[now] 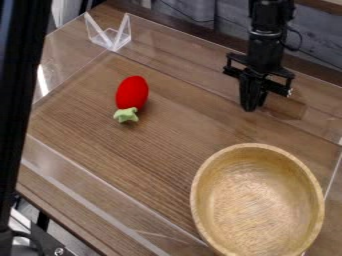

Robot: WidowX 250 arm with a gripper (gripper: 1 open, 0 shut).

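Observation:
My black gripper (pixel 250 98) points down over the back right of the wooden table, its tip shut with nothing visible between the fingers. A red object with a pale green end (pixel 131 96) lies on the table to the left of it, well apart. A large tan bowl (pixel 254 200) sits at the front right.
A clear plastic holder (pixel 110 33) stands at the back left. Dark wall and cables run behind the table (pixel 147 160), whose middle is clear. The table's left front edge drops away to the floor.

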